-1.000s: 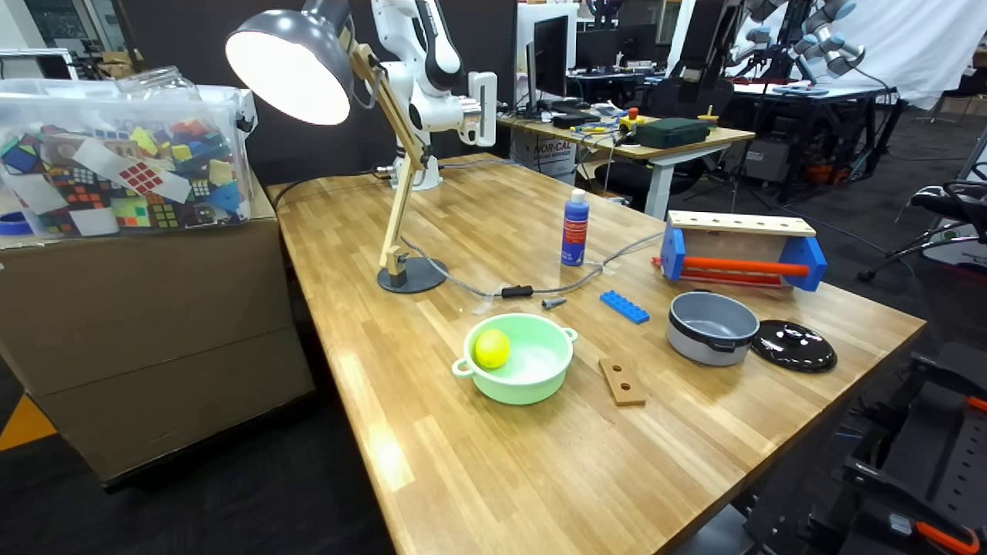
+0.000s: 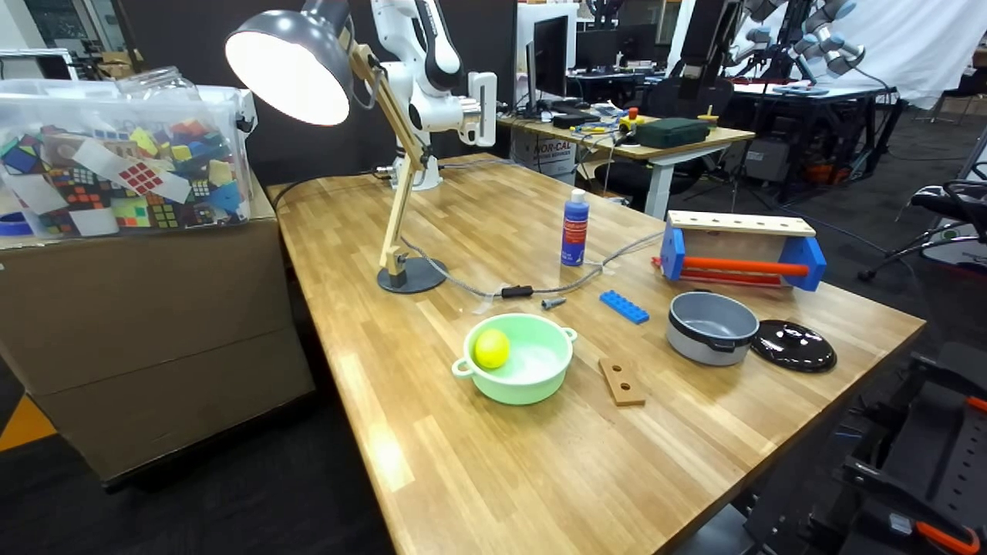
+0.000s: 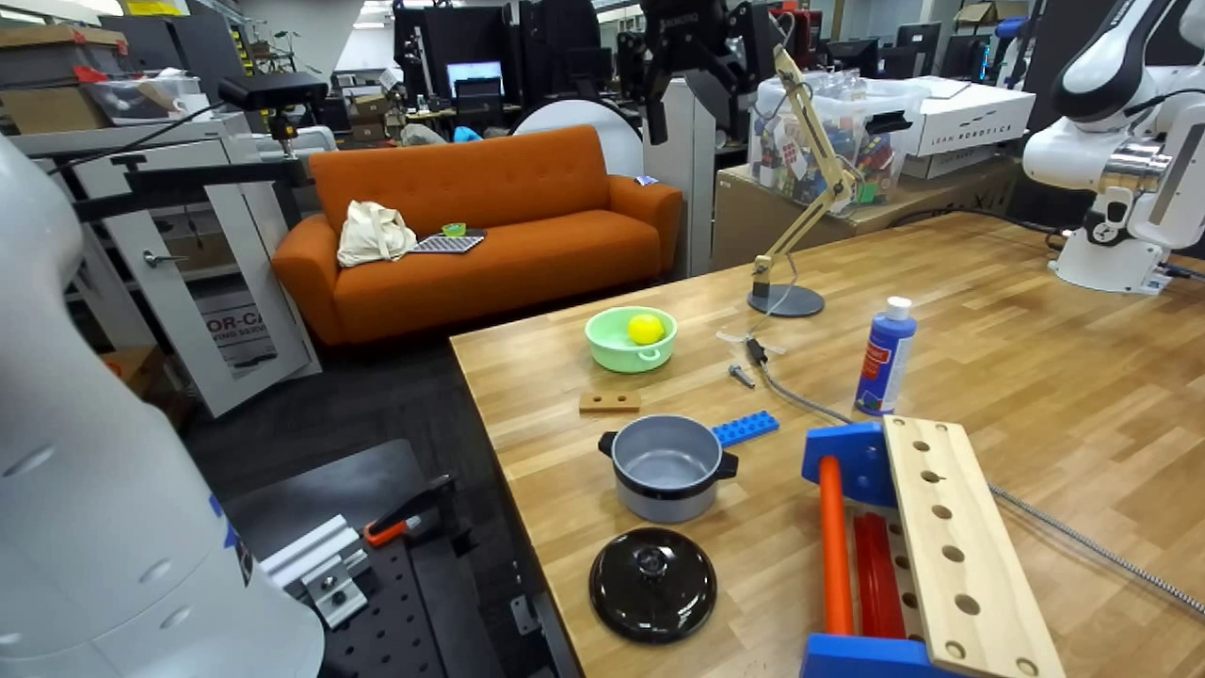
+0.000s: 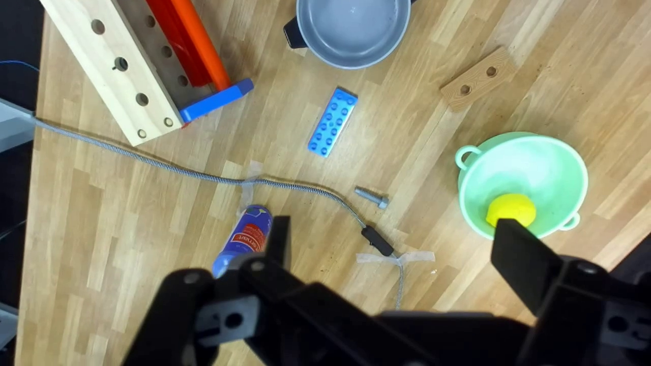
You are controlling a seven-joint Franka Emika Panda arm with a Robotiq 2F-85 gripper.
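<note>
High above the table, my gripper [image 3: 698, 122] hangs open; the wrist view shows its two black fingers wide apart and nothing held. A yellow lemon [image 2: 491, 348] rests inside the light green bowl [image 2: 541, 381], against one side. Right of that bowl in exterior view 1 lies a wooden block with two holes [image 2: 614, 378]. The grey pot [image 2: 689, 341] stands uncovered and looks empty, its black lid [image 2: 793, 346] flat on the table beside it. A blue studded brick [image 4: 332, 122] and a grey bolt [image 4: 371, 197] lie in the middle of the wrist view.
A blue bottle [image 3: 886, 360] stands upright near the lamp cable [image 4: 183, 173], which crosses the table. The wooden toy bench [image 3: 951, 531] occupies one side. A desk lamp [image 2: 404, 185] rises behind the bowl. Bare tabletop [image 2: 518, 472] lies in front of the bowl.
</note>
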